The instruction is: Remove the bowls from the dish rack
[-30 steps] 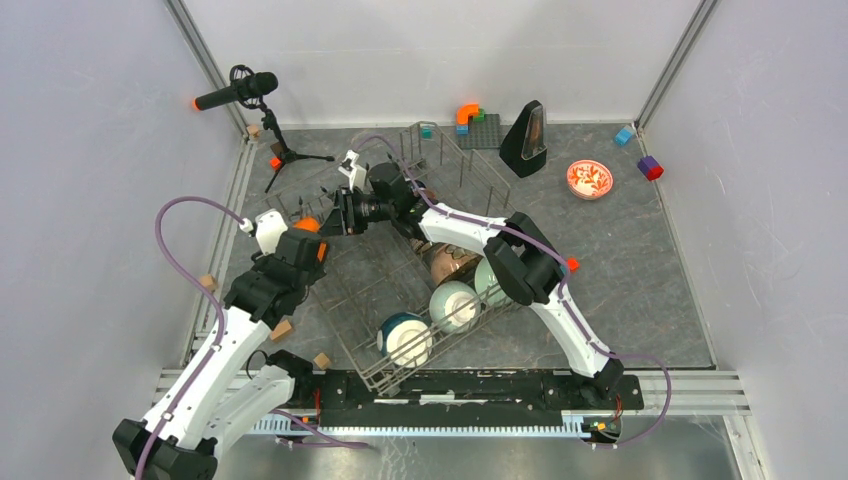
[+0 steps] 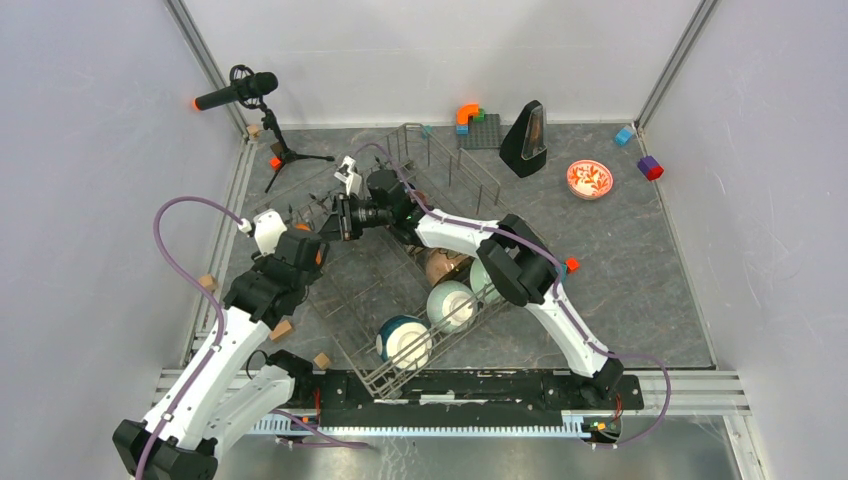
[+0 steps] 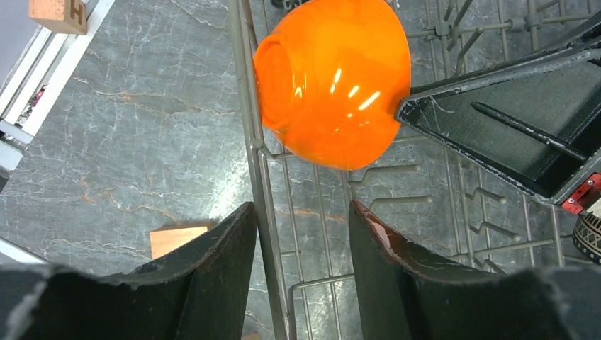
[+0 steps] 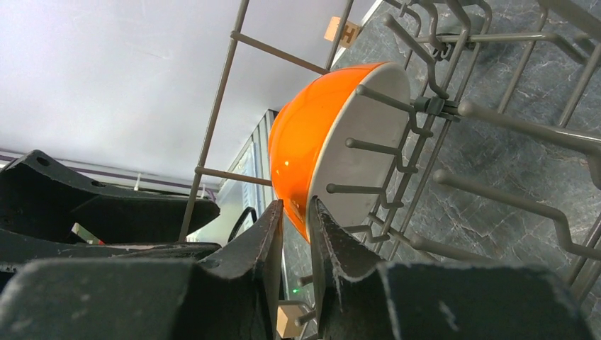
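A glossy orange bowl (image 3: 333, 85) with a white inside leans on its side at the left edge of the wire dish rack (image 2: 352, 340). My right gripper is shut on its rim, which sits between the fingertips. Just short of the bowl, my left gripper stands open, with the rack's side rail seen close by its left finger (image 3: 230, 244). From above, the two arms largely cover the orange bowl. Farther along the rack are a dark blue bowl (image 2: 391, 332), a pale green bowl (image 2: 439, 297), another pale green one (image 2: 478, 281) and a brown bowl (image 2: 440, 265).
A red-and-white patterned bowl (image 2: 589, 179) sits on open floor at the right. Behind the rack stand a black metronome (image 2: 524, 140) and a microphone on a tripod (image 2: 240, 92). Wooden blocks (image 2: 282, 330) lie left of the rack. Rack prongs (image 4: 368, 146) surround the orange bowl's open side.
The rack has shifted slightly left, and my right gripper has moved a little left with it. Less of the orange bowl shows from above. The left arm has hardly moved.
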